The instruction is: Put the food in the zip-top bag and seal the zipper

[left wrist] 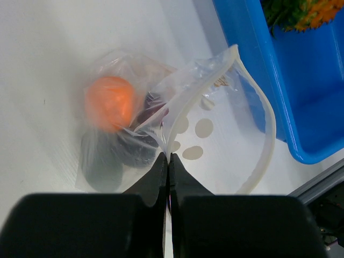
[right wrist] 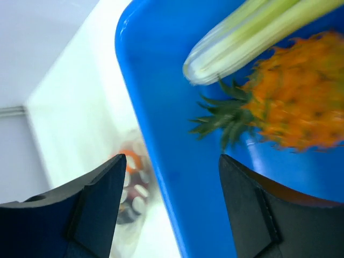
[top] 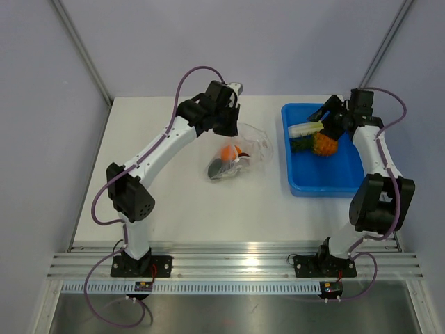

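Note:
A clear zip bag (top: pixel 240 158) lies on the table, holding an orange round item (left wrist: pixel 109 103) and darker, blurred items under the plastic. My left gripper is shut at the bag's raised opening, the plastic edge running to its fingertips. My right gripper (top: pixel 328 111) is open above the blue bin (top: pixel 323 181), over celery (right wrist: pixel 226 54) and an orange pineapple with green leaves (right wrist: pixel 295 94). Nothing shows between its fingers.
The blue bin takes up the table's right side, beside the bag. The white table (top: pixel 139 216) is clear at left and front.

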